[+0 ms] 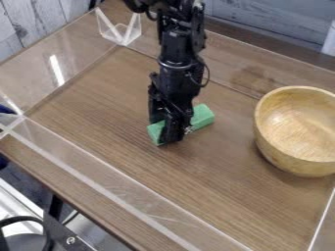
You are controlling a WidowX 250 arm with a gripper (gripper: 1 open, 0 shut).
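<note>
A green block point(199, 118) lies diagonally on the wooden table point(131, 186), left of the wooden bowl. The black gripper point(170, 125) is down on the block's front-left part, its fingers shut around it. The arm hides much of the block's middle.
A large wooden bowl point(297, 137) stands at the right. A clear plastic V-shaped object point(118, 29) is at the back left. Dark cables lie off the table's edge at the lower left. The front and left of the table are clear.
</note>
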